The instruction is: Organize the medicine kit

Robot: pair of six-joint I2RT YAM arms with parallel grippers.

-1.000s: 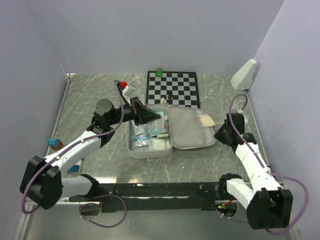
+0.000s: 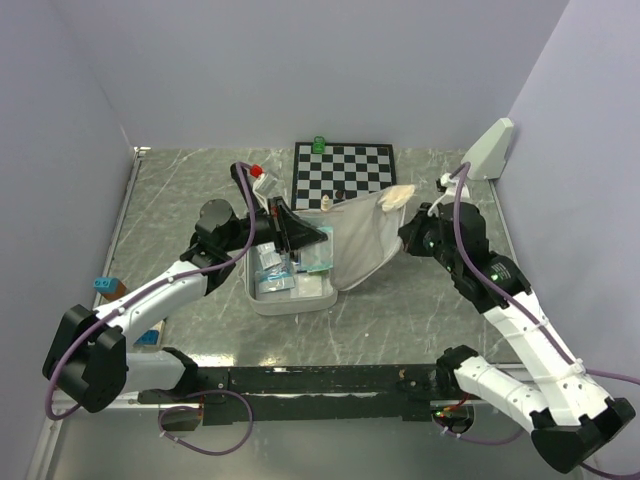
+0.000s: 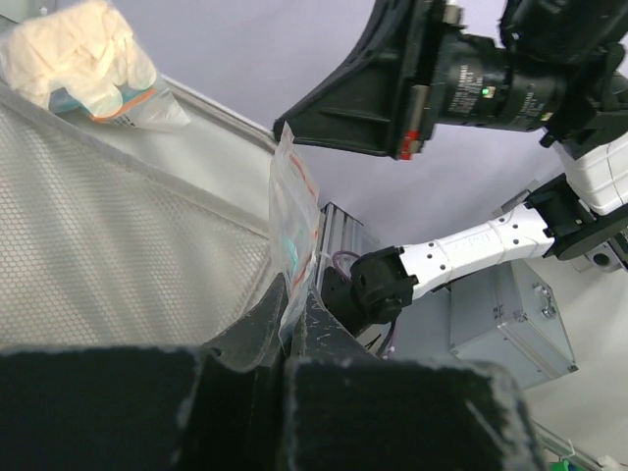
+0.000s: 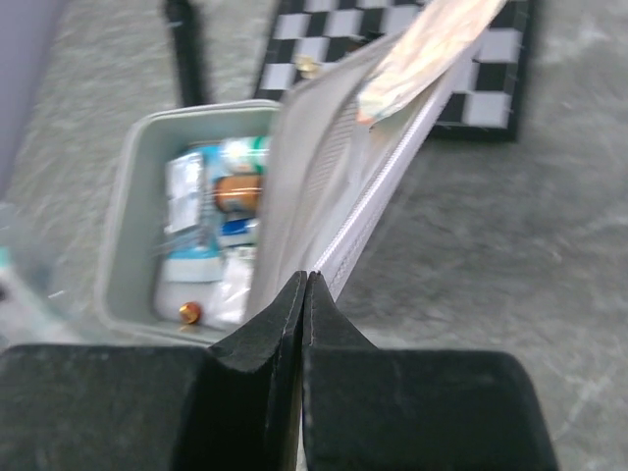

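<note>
The medicine kit (image 2: 293,305) is a grey plastic box holding packets and small bottles, seen clearly in the right wrist view (image 4: 128,226). Its fabric-lined lid (image 2: 355,240) is raised at an angle, with a pale glove packet (image 2: 395,197) near its top. My left gripper (image 2: 315,238) is over the box, shut on a thin clear plastic packet (image 3: 294,216) that stands up from its fingers. My right gripper (image 2: 408,236) is at the lid's outer edge, its fingers (image 4: 255,353) shut; whether the rim is between them is hard to tell.
A checkerboard (image 2: 343,160) lies behind the kit. A white wedge-shaped object (image 2: 490,148) stands at the back right and small blocks (image 2: 110,288) lie at the left edge. The counter in front of the lid is bare.
My right gripper has moved up and leftward, and the lid has tilted up from lying flat beside the box. The left arm has barely moved.
</note>
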